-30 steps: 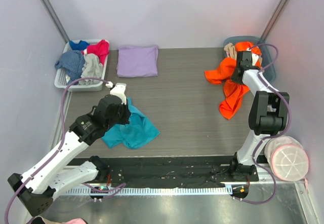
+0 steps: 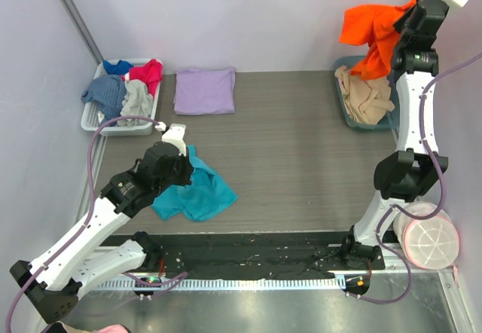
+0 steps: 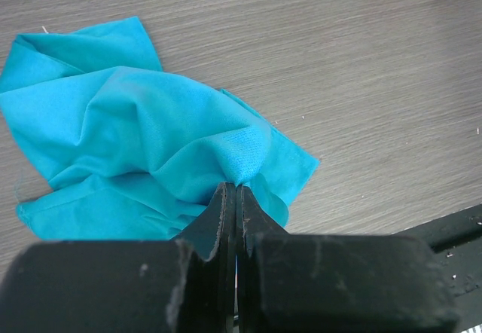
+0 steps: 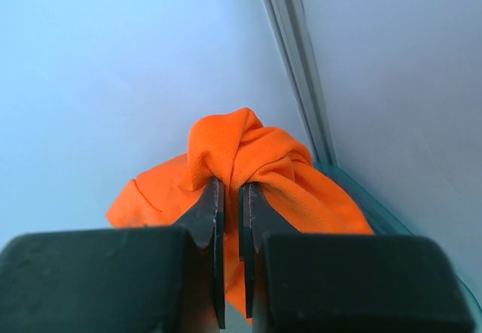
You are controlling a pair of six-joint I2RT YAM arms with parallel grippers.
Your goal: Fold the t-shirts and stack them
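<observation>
An orange t-shirt [image 2: 370, 35] hangs bunched from my right gripper, which is shut on it high over the teal bin at the far right. Part of the cloth droops to the bin, and its folds gather between the fingers in the right wrist view. A teal t-shirt [image 2: 206, 196] lies rumpled on the table at the front left. My left gripper is shut at its raised fold, where the cloth's creases meet the fingertips. At the back left, a purple t-shirt [image 2: 205, 92] rests as a flat folded rectangle.
A white basket [image 2: 129, 130] at the back left holds several crumpled garments. The teal bin [image 2: 343, 105] contains beige cloth [image 2: 364, 98]. Round white containers [image 2: 429, 241] stand by the right arm's base. The table's middle [image 2: 282, 137] is bare.
My right gripper has risen and moved back and right with the orange t-shirt, drawing it off the table's right side to above the bin. The left arm and teal t-shirt stay put.
</observation>
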